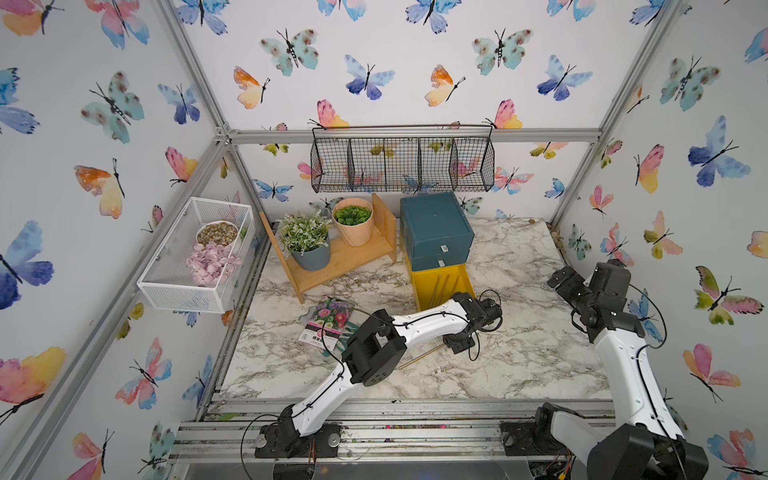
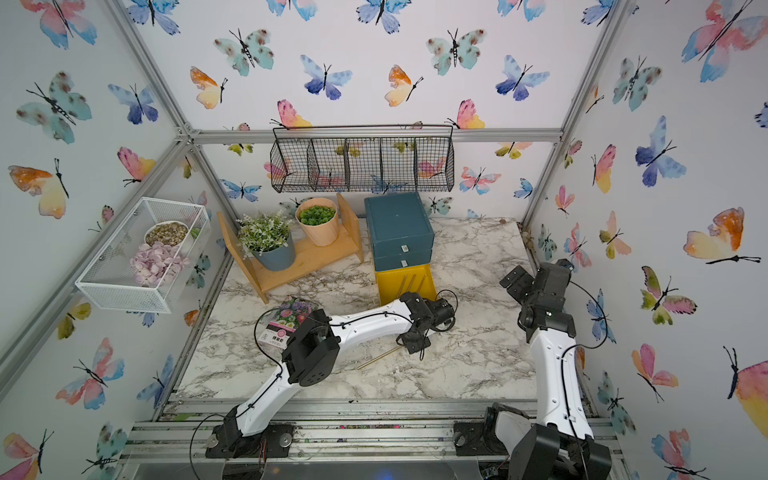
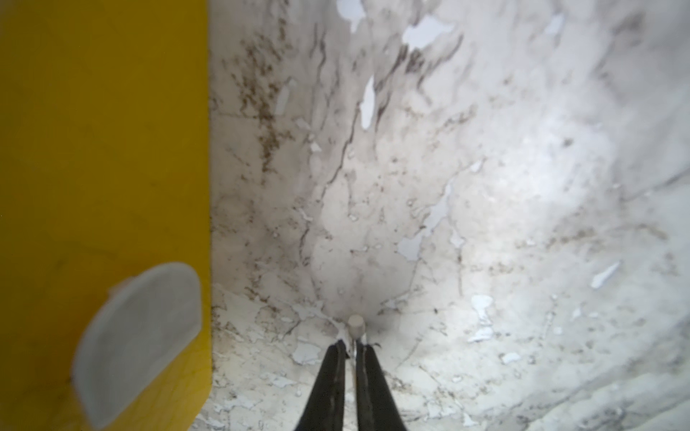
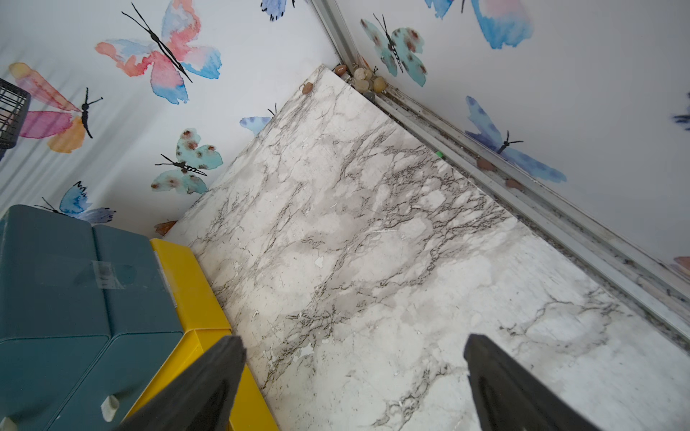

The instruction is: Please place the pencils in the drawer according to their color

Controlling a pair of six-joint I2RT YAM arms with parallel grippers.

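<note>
The yellow drawer [image 1: 440, 280] stands pulled out below the blue cabinet [image 1: 437, 228], with several pencils lying in it. A pale pencil [image 2: 376, 358] lies on the table in front of the drawer, its end [image 3: 356, 327] seen in the left wrist view. My left gripper is low over that end, its narrow tips close together around the pencil; I cannot tell whether they grip it. The drawer's yellow wall is just left of them. My right gripper is open and empty at the right side of the table.
A wooden shelf [image 1: 344, 264] with two potted plants stands at the back left, a flower-printed packet [image 1: 326, 320] in front of it. A white wire basket [image 1: 160, 288] hangs on the left wall, a black one above the cabinet. The table's right part is clear.
</note>
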